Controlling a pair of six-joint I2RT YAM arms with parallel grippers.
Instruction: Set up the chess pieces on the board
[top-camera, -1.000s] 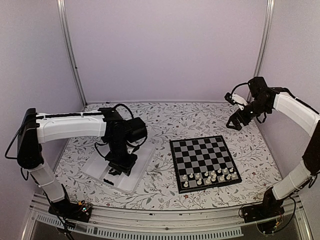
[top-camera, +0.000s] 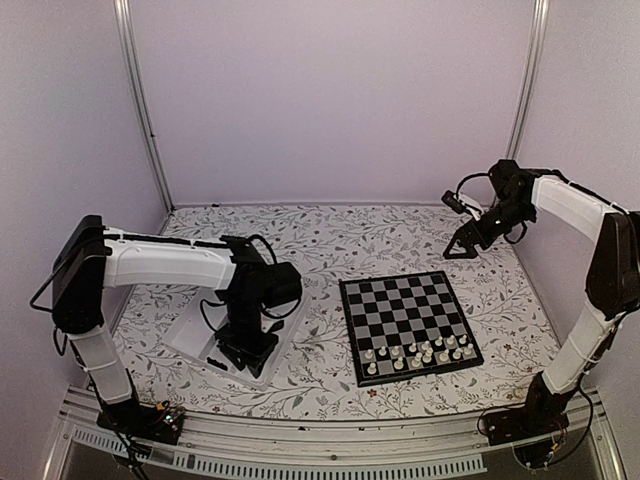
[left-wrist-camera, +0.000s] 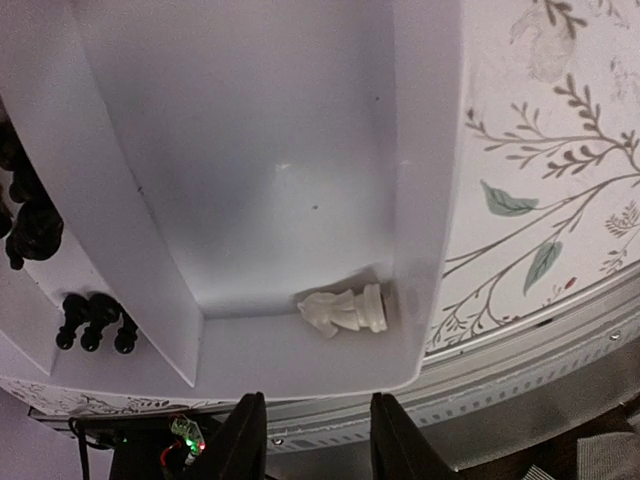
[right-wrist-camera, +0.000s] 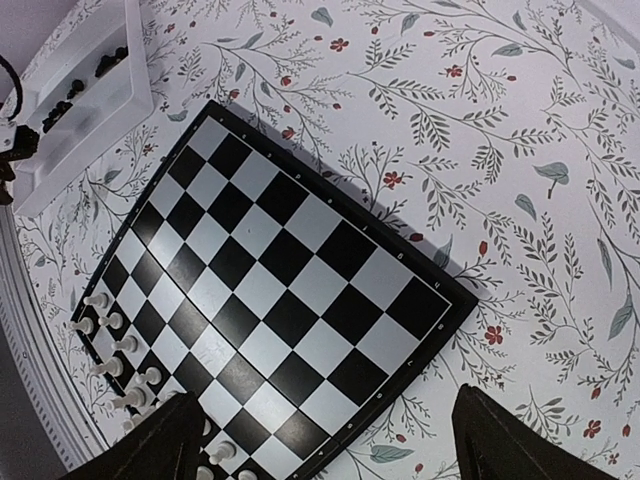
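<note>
One white knight (left-wrist-camera: 343, 309) lies on its side in the near corner of the white tray's wide compartment (left-wrist-camera: 260, 150). Over that end of the tray hangs my left gripper, open, with nothing between its fingers. Black pieces (left-wrist-camera: 97, 318) lie in the tray's side compartments. On the chessboard (right-wrist-camera: 270, 270), several white pieces (right-wrist-camera: 118, 345) stand along one side, the near one in the top view (top-camera: 425, 353); the remaining squares are bare. My right gripper is open and empty, raised beyond the board's far right corner.
Patterned cloth (top-camera: 325, 250) covers the table, and its stretch behind the board and tray is clear. A metal rail (top-camera: 300, 430) runs along the front edge, close to the tray. Walls stand at the back and sides.
My left gripper has moved right and toward the front over the tray. The right arm has shifted slightly. The board's pieces stand unchanged.
</note>
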